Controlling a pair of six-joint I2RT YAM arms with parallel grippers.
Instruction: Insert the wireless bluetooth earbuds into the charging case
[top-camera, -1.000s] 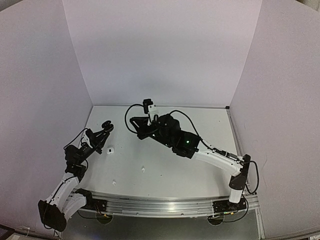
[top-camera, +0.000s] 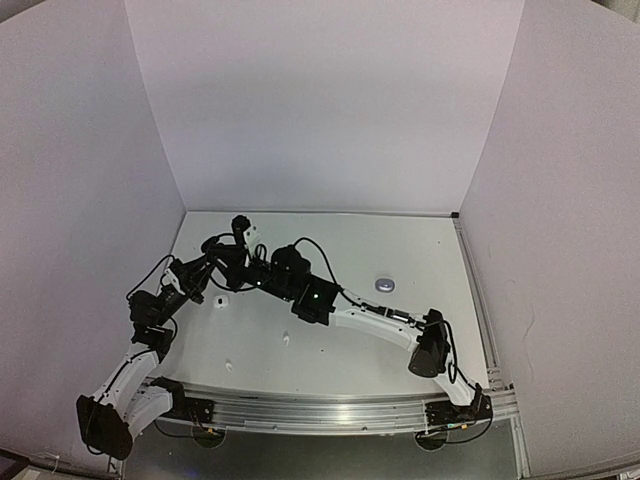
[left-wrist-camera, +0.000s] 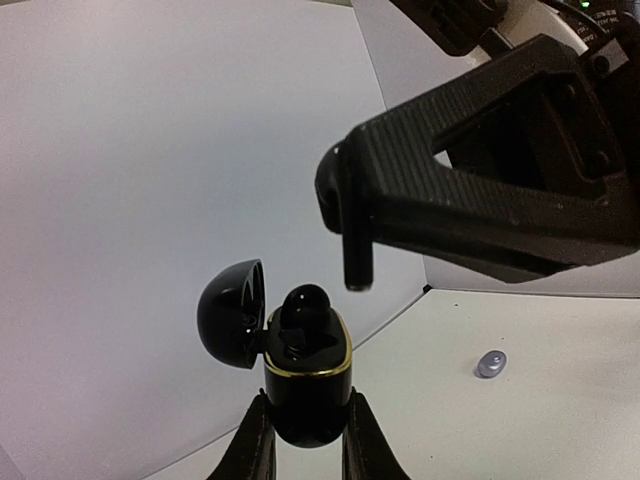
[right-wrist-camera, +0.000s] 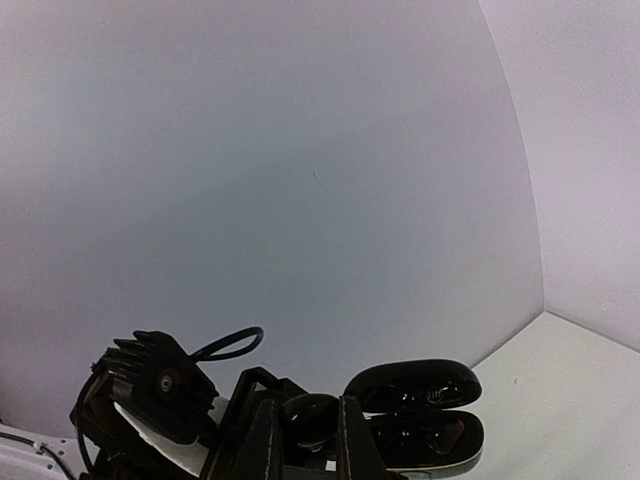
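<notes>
My left gripper is shut on the black charging case (left-wrist-camera: 308, 405), which has a gold rim. The case lid (left-wrist-camera: 232, 315) stands open to the left. A rounded black piece (left-wrist-camera: 305, 306), seemingly an earbud, protrudes from the case. Above and slightly right, my right gripper holds a dark earbud, its stem (left-wrist-camera: 358, 262) pointing down, clear of the case in this view. In the right wrist view the held earbud (right-wrist-camera: 308, 418) shows between the fingers, with the open case (right-wrist-camera: 428, 438) at their right. From the top, the arms overlap and hide the case.
A lilac oval object (top-camera: 385, 285) lies on the right of the white table (top-camera: 340, 360). A small white piece (top-camera: 220, 300) sits below the grippers, with other tiny white bits nearer the front. Plain walls surround the table; its middle front is open.
The right arm has swung left and slightly nearer the front, up to the case. The left arm is still. The lilac object is uncovered.
</notes>
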